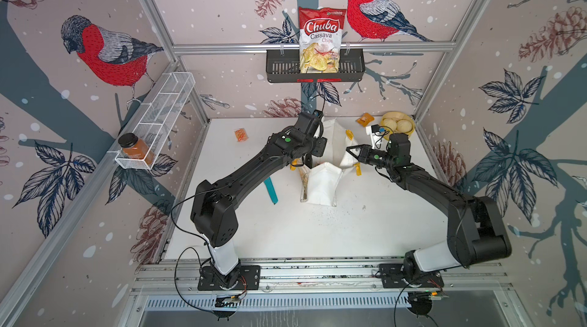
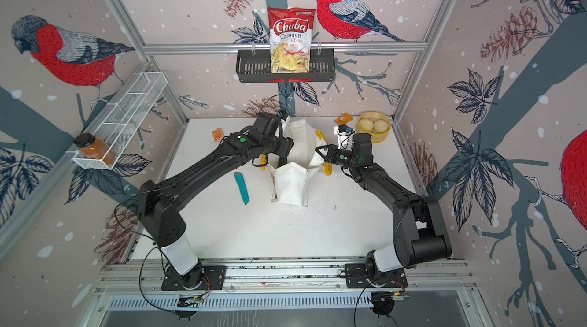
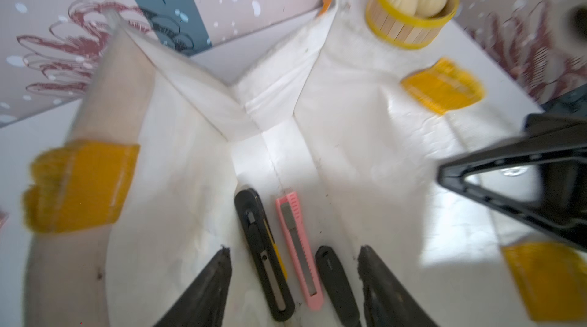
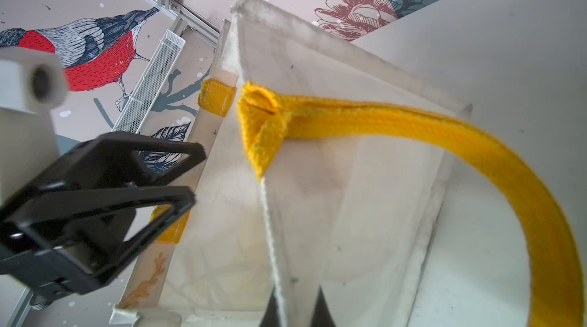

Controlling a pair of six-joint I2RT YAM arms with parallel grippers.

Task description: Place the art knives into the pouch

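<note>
The white pouch (image 1: 321,186) stands open in mid-table, with yellow tabs and straps. Inside, the left wrist view shows a black art knife (image 3: 264,253), a pink one (image 3: 298,247) and a small dark one (image 3: 333,284). Above them my left gripper hangs over the opening, fingers parted, nothing seen between them. My right gripper (image 1: 357,152) is at the pouch's right wall, shut; that wall lies against its fingertips in the right wrist view, and whether any is pinched between them is hard to tell.
A bamboo basket with buns (image 3: 409,12) stands at the back right. A teal strip (image 1: 271,190) and an orange packet (image 1: 241,134) lie left of the pouch. A chips bag (image 1: 321,39) sits in the back rack. The front of the table is clear.
</note>
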